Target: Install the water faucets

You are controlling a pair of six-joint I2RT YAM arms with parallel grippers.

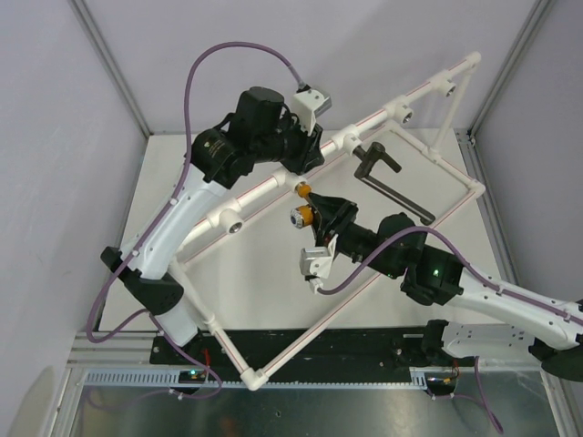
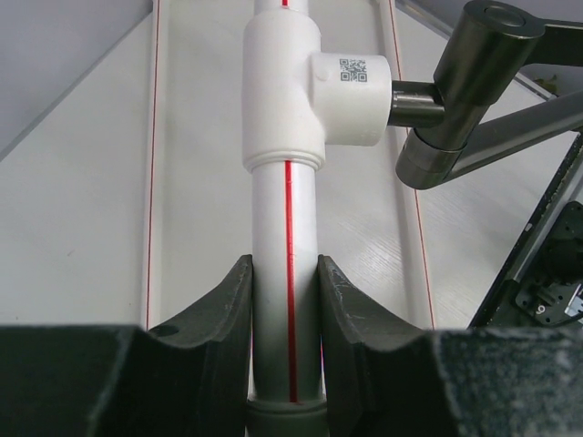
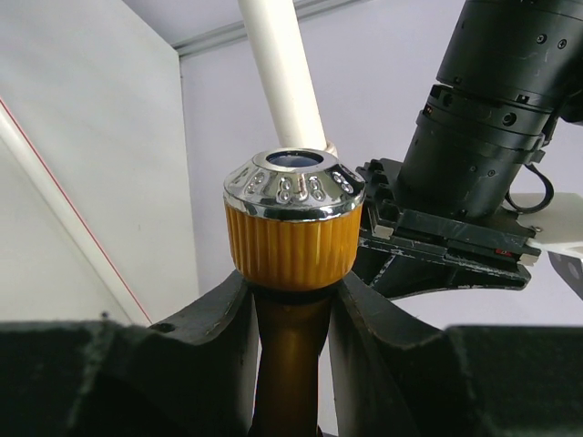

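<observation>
The left gripper (image 1: pixel 302 159) is shut on the upper white pipe (image 2: pixel 284 223), beside a tee carrying a black faucet (image 1: pixel 369 159). My right gripper (image 1: pixel 314 209) is closed on an orange faucet (image 3: pixel 292 246) with a chrome head; its orange body (image 1: pixel 303 189) meets the tee fitting below the left gripper. In the right wrist view the fingers surround the orange stem, and they press on it.
The white pipe frame (image 1: pixel 239 364) slants over a pale board (image 1: pixel 246 282). More tee fittings (image 1: pixel 399 111) sit along the upper pipe. The left arm stands close above the right gripper.
</observation>
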